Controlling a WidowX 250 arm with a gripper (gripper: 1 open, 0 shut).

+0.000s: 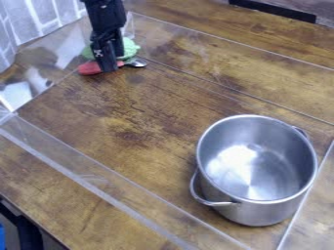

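My black gripper (107, 59) is at the upper left, low over a small cluster of objects: a red item (89, 68), a green rounded item (128, 47) behind the gripper, and a small silver piece (136, 63), perhaps a spoon, at its right. The fingers are too dark and small to show whether they hold anything. A large steel pot (255, 171) with side handles stands at the lower right, empty.
The wooden table (131, 127) is clear through the middle and upper right. Clear plastic edging runs along the left and across the surface. A pale curtain-like material is at the far left.
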